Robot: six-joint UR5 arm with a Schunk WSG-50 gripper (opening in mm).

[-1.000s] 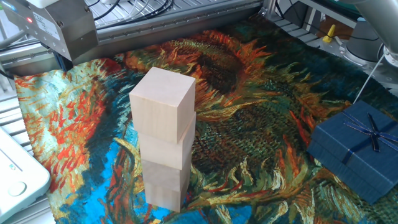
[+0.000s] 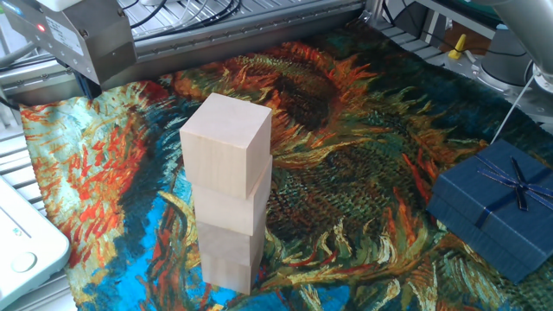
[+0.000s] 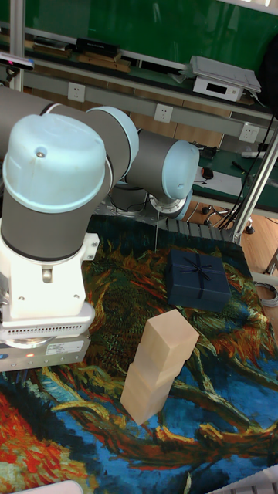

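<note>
Several pale wooden blocks stand stacked in an upright tower on the patterned cloth, the top block sitting slightly out of line with those below. In exterior view 3 the same wooden tower rises right of the arm, apart from it. My gripper hangs at the upper left of exterior view 2, well clear of the tower. Its metal body shows with a small dark part beneath, but both fingers cannot be made out. Exterior view 3 shows only the gripper's housing at the left edge, so the state of its fingers stays hidden.
A dark blue gift box with a ribbon bow lies on the cloth at the right. A white device occupies the lower left corner. Between tower and box, the cloth is bare. Metal frame rails run behind.
</note>
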